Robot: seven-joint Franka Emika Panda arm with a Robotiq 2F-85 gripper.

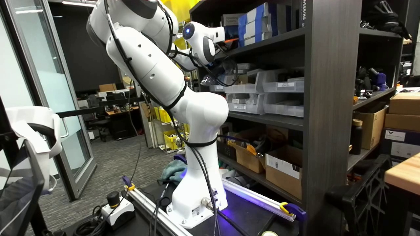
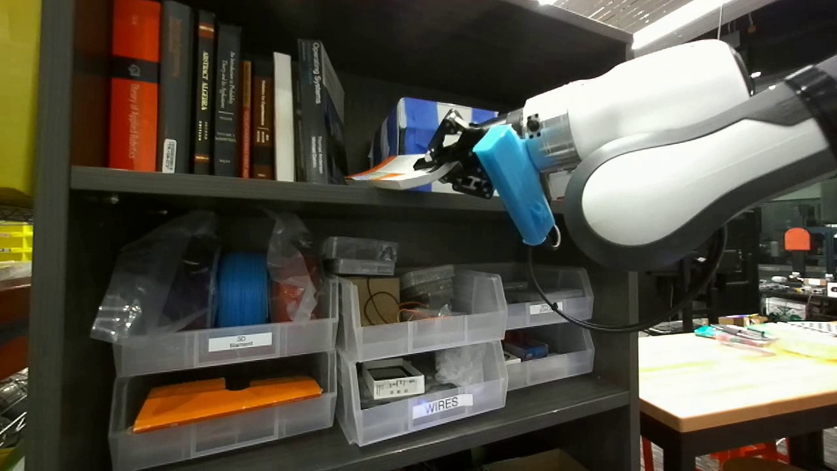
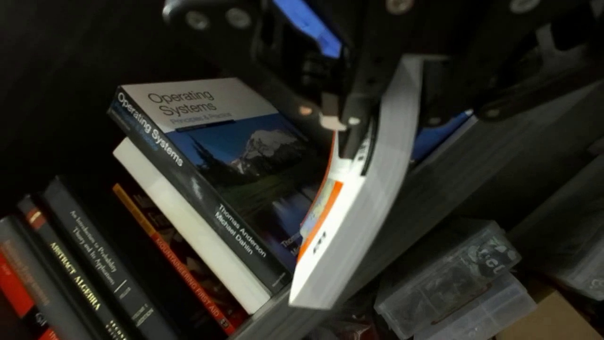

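Note:
My gripper (image 2: 439,161) is shut on a white book with orange trim (image 3: 362,232), which bends in a curve between its fingers. In exterior view 2 the held book (image 2: 404,171) lies nearly flat at the front edge of the upper shelf (image 2: 235,187). Its free end is close to the Operating Systems book (image 3: 238,147), which leans at the right end of the row; whether they touch I cannot tell. Exterior view 1 hides most of the gripper behind the arm's wrist (image 1: 202,41).
Several books stand left of the Operating Systems book, among them a white one (image 2: 284,118) and a red one (image 2: 135,86). A blue-and-white box (image 2: 416,125) sits behind the gripper. Clear plastic bins (image 2: 424,322) fill the shelf below.

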